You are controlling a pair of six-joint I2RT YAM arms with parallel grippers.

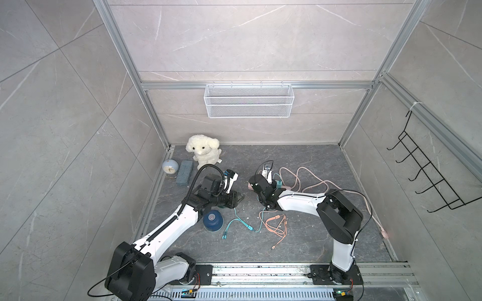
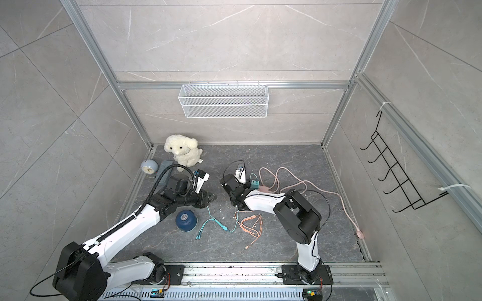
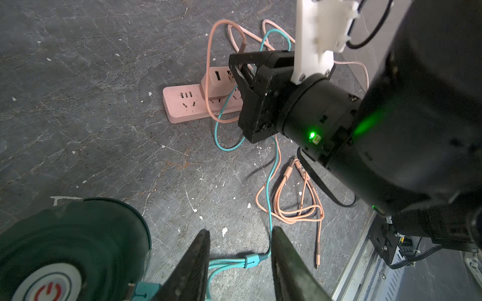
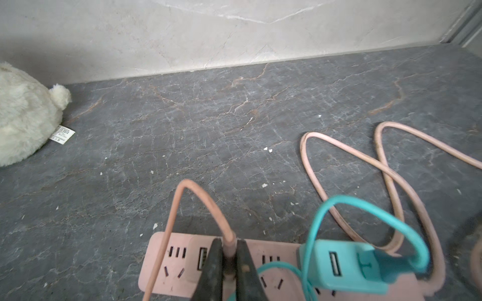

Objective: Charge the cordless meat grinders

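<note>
A pink power strip (image 4: 154, 250) carries a pink adapter (image 4: 193, 255) and a cyan adapter (image 4: 326, 271), which has a cyan cable plugged in. My right gripper is shut on a pink cable's plug (image 4: 229, 241) at the pink adapter. My left gripper hangs part open left of it, above a cyan split cable (image 3: 251, 259), with nothing visible between its fingers. A meat grinder with a blue-green top shows: it has a power button (image 3: 75, 235) and lies below the left gripper, mostly hidden by it in the top left view.
A white plush dog (image 1: 203, 149) sits at the back left beside a grey block (image 1: 184, 171) and a small round object (image 1: 170, 166). A coiled pink cable (image 3: 296, 210) lies at the front. A wire basket (image 1: 248, 100) hangs on the back wall; the back floor is clear except for the plush dog, block and round object at the left and the power strip's cord at the right.
</note>
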